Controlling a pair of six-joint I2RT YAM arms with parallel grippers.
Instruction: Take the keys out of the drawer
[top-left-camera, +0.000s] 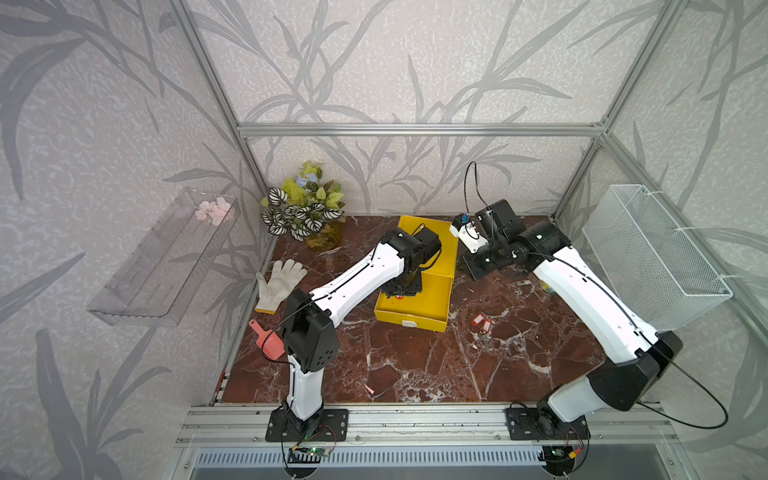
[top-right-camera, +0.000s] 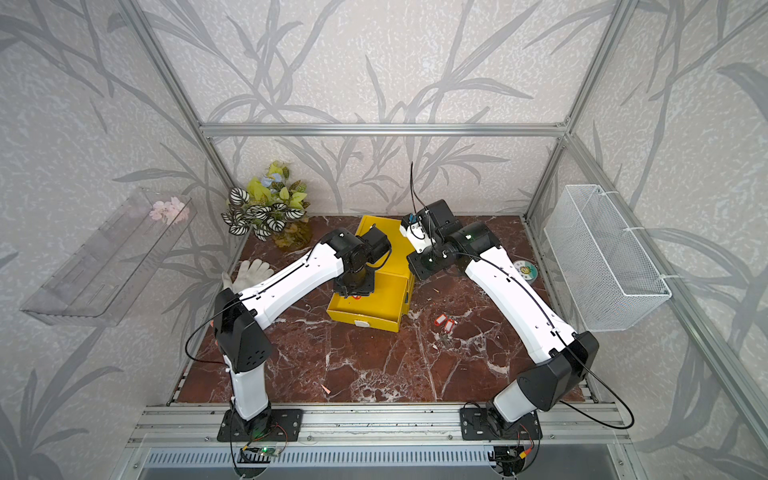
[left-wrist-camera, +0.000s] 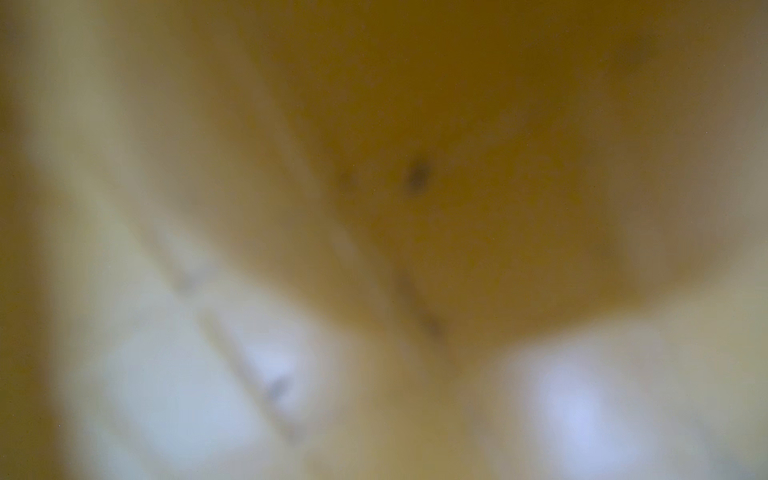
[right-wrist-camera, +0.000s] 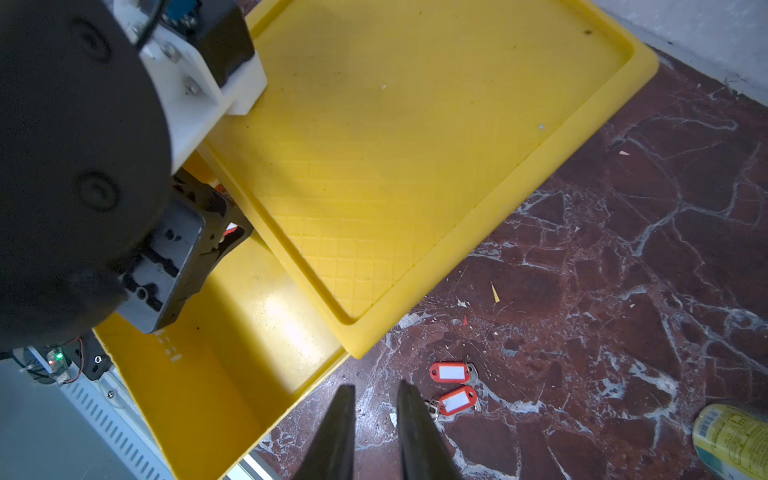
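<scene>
The yellow drawer (top-left-camera: 428, 308) is pulled out in front of the yellow box top (right-wrist-camera: 424, 160). My left gripper (top-left-camera: 400, 289) is down inside the drawer, with a bit of red key tag visible beside it; its fingers cannot be made out, and the left wrist view is blurred yellow. Two red-tagged key sets, one (right-wrist-camera: 449, 372) above the other (right-wrist-camera: 456, 400), lie on the table right of the drawer. My right gripper hangs right of the box, its dark fingers close together at the bottom of the right wrist view.
A plant (top-left-camera: 308, 208) stands back left, a glove (top-left-camera: 280, 284) and pink scoop (top-left-camera: 268, 340) at left. A can (right-wrist-camera: 732, 440) stands at right. Baskets hang on both side walls. The front of the table is fairly clear.
</scene>
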